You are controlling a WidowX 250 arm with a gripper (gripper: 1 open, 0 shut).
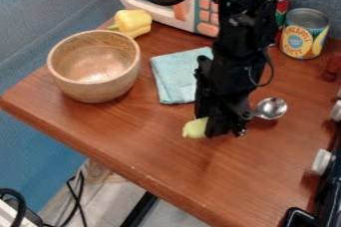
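Observation:
My black gripper (221, 121) hangs low over the middle of the wooden table, its fingers partly hidden by the wrist. A pale yellow-green object (194, 128) shows at its lower left; whether it is held I cannot tell. A silver measuring spoon or ladle (270, 109) lies just to the right.
A wooden bowl (94, 60) sits at the left, a folded teal cloth (174, 74) behind the gripper. A yellow toy (132, 22), a toy microwave (186, 8) and cans (304, 34) stand at the back. The front left of the table (134, 151) is clear.

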